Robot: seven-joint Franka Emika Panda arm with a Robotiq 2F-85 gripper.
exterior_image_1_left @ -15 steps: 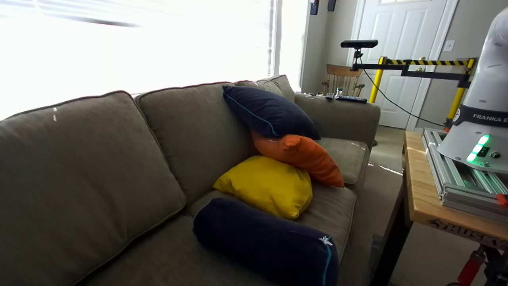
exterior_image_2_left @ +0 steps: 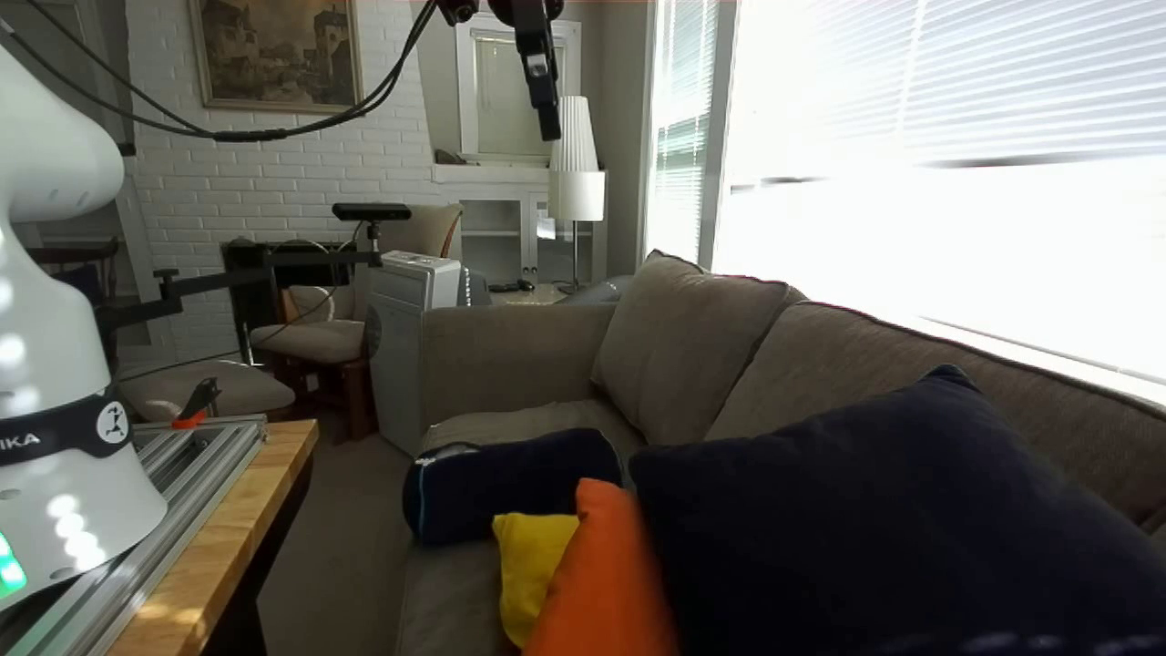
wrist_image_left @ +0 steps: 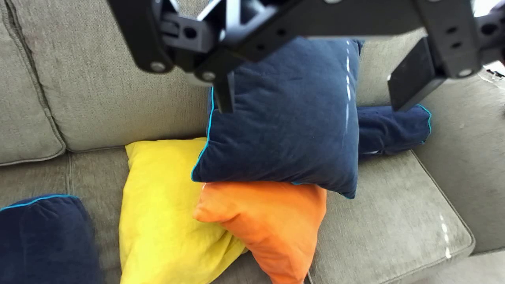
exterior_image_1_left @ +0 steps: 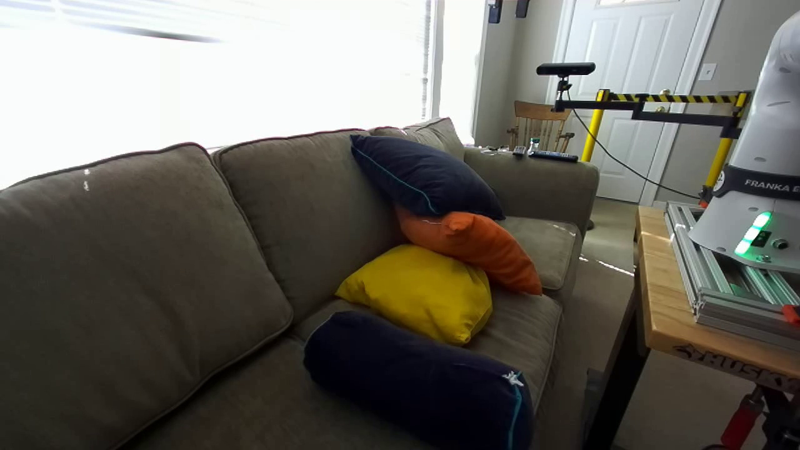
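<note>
High above the sofa, my gripper is open, its two dark fingers wide apart with only air between them. In exterior view 2 part of it, a dark finger (exterior_image_2_left: 538,71), hangs from the top edge, well clear of the cushions. Beyond the fingers in the wrist view lies a square navy pillow (wrist_image_left: 288,123) with turquoise piping, leaning on the backrest. It overlaps an orange pillow (wrist_image_left: 279,217), which partly covers a yellow pillow (wrist_image_left: 161,213). A navy bolster (exterior_image_1_left: 412,375) lies in front of the yellow pillow in exterior view 1.
Another navy bolster (wrist_image_left: 395,127) sits behind the square pillow by the armrest. The grey sofa seat (wrist_image_left: 397,213) is bare at that end. Remotes (exterior_image_1_left: 553,156) rest on the armrest. A wooden table (exterior_image_1_left: 652,300) carries the arm's base, with a floor gap before the sofa.
</note>
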